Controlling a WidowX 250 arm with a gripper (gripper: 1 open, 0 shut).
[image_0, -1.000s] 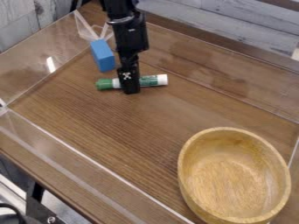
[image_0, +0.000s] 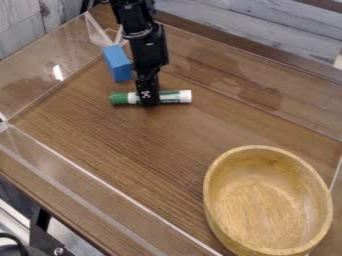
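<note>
My black gripper (image_0: 150, 94) reaches down from the top of the view, its fingers shut on the middle of a green tube with a white end (image_0: 177, 97) lying across it on the wooden table (image_0: 120, 150). A blue block (image_0: 119, 65) stands behind it to the left, beside the arm.
A large tan round bowl (image_0: 267, 200) sits at the front right. The table's middle is clear. Its left edge is bordered by a clear rim, and a white plank wall runs along the back.
Over the last second the gripper has come down slightly toward the front onto the tube, which has shifted and turned a little. The blue block looks unmoved.
</note>
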